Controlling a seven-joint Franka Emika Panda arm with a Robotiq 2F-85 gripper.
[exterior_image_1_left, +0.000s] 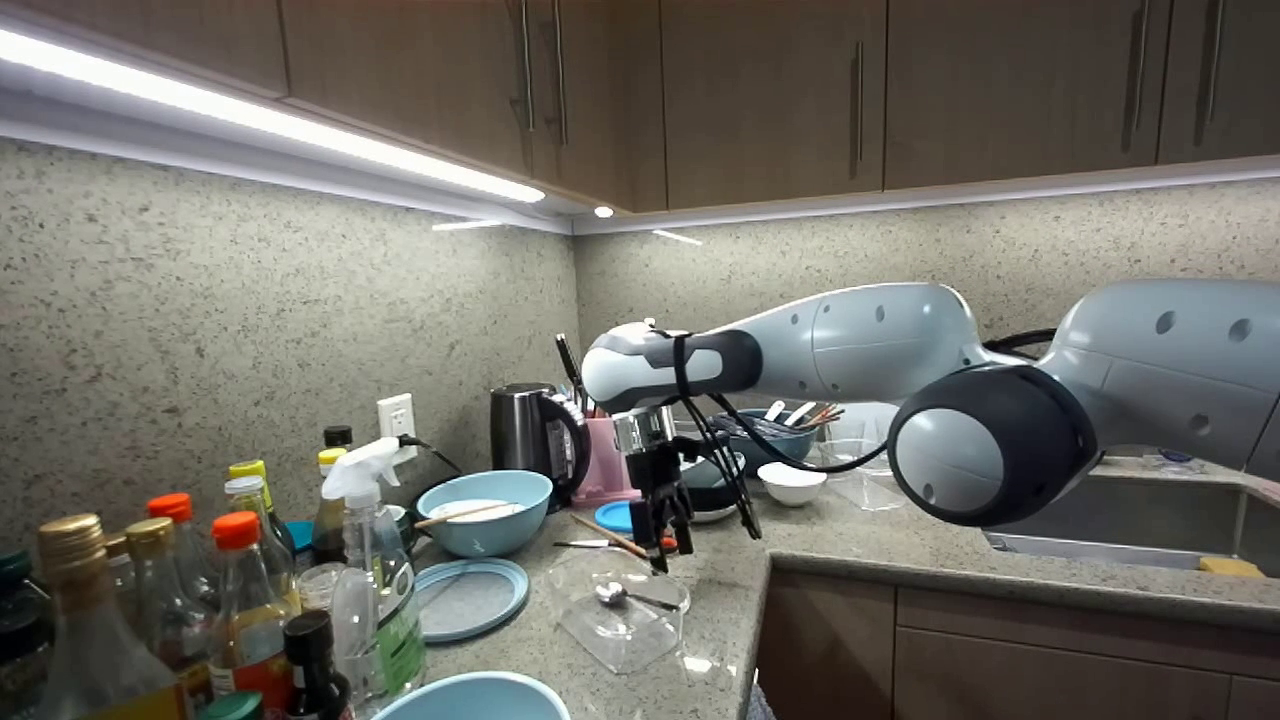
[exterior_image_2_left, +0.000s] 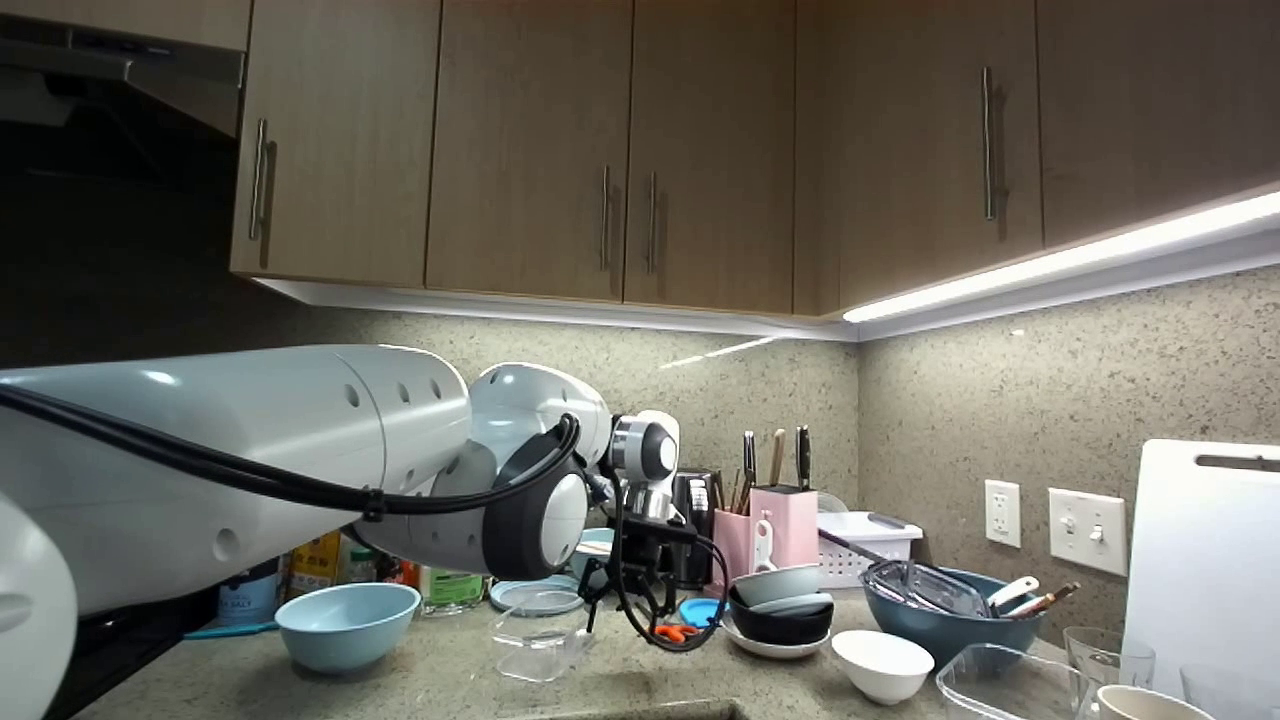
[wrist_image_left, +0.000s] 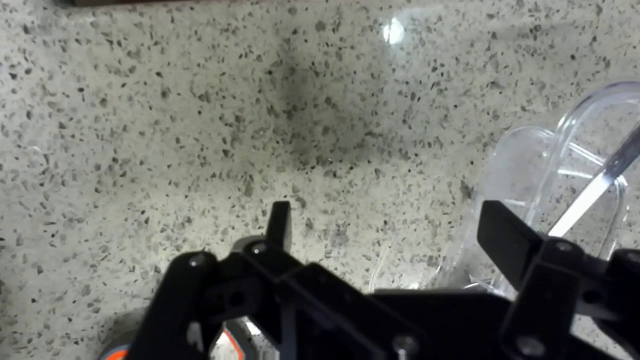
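Observation:
My gripper (exterior_image_1_left: 668, 554) hangs low over the counter with its fingers pointing down, next to a clear plastic container (exterior_image_1_left: 620, 636). A metal spoon (exterior_image_1_left: 611, 593) lies in that container, its handle slanting toward the rim. The wrist view shows the gripper open, its fingers wide apart with only bare speckled counter visible between them. At the right of that view, the right finger (wrist_image_left: 504, 237) overlaps the container (wrist_image_left: 564, 141) in the picture; whether they touch I cannot tell. The spoon handle (wrist_image_left: 585, 201) shows behind it.
Orange-handled scissors (exterior_image_2_left: 672, 632) lie near the gripper. Around the container are a blue plate-like lid (exterior_image_1_left: 470, 600), a blue bowl (exterior_image_1_left: 486, 514) and a spray bottle (exterior_image_1_left: 390, 624). Stacked bowls (exterior_image_2_left: 780, 606) and a white bowl (exterior_image_2_left: 884, 662) stand nearby. Bare counter (wrist_image_left: 180, 150) lies toward its edge.

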